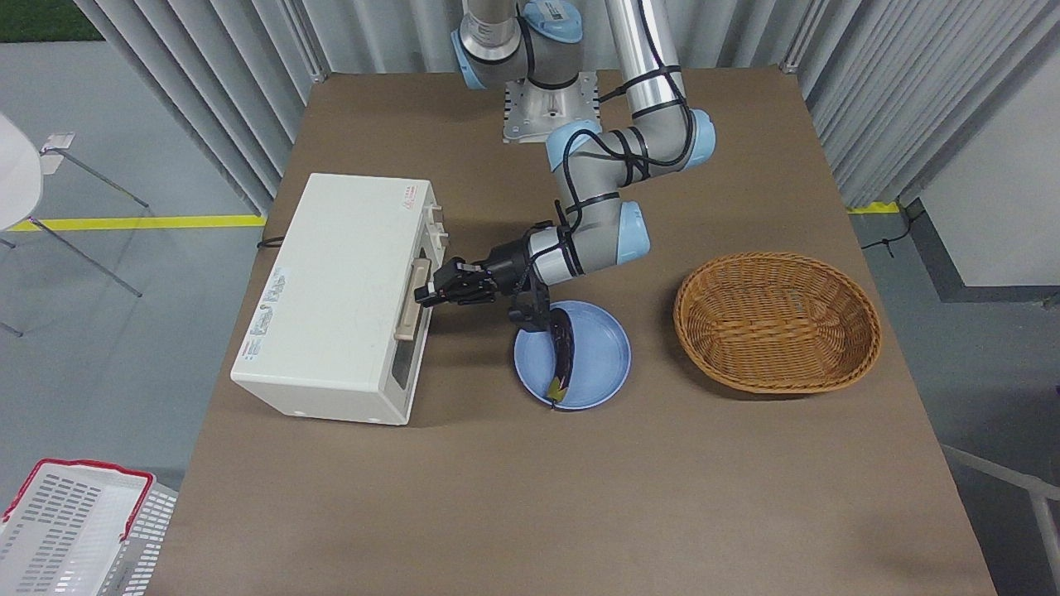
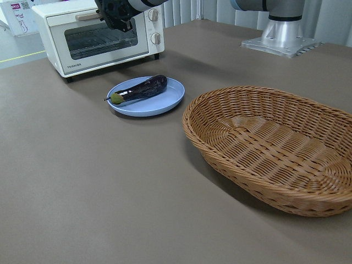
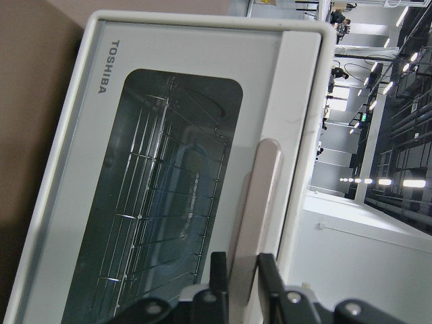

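Observation:
A white Toshiba toaster oven (image 1: 313,298) stands at the left of the table, its glass door closed with a wire rack inside. In the wrist view, my gripper is at the door's long handle (image 3: 258,189), one finger on each side of it; whether it grips cannot be told. A dark eggplant (image 2: 146,89) with a green stem lies on a blue plate (image 1: 601,362) just in front of the oven, beside and below my gripper.
An oval wicker basket (image 1: 777,323) sits on the right of the table. The front part of the table (image 1: 566,497) is clear. A white plastic basket (image 1: 79,521) is off the table at lower left.

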